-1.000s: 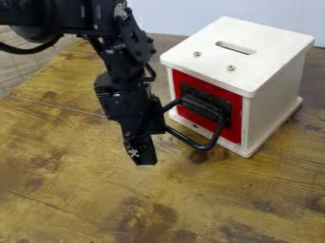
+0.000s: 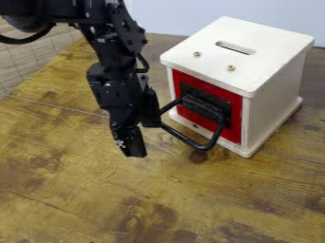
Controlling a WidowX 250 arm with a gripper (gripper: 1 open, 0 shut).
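Observation:
A white box (image 2: 267,71) with a slotted top and two screws stands at the right, a red panel (image 2: 188,81) on its front. A black hinged piece (image 2: 203,106) on that panel carries a black loop handle (image 2: 200,144) that sticks out toward the front left. My black gripper (image 2: 131,140) points down just left of the handle, close beside it. Its fingers are dark and overlap, so I cannot tell whether they are open or shut.
The wooden table (image 2: 114,204) is mostly clear in front and to the left. A thin cable crosses it at the left. A pale wall stands behind the box.
My gripper has shifted slightly to the left and up over the last second. The box and its handle look unchanged.

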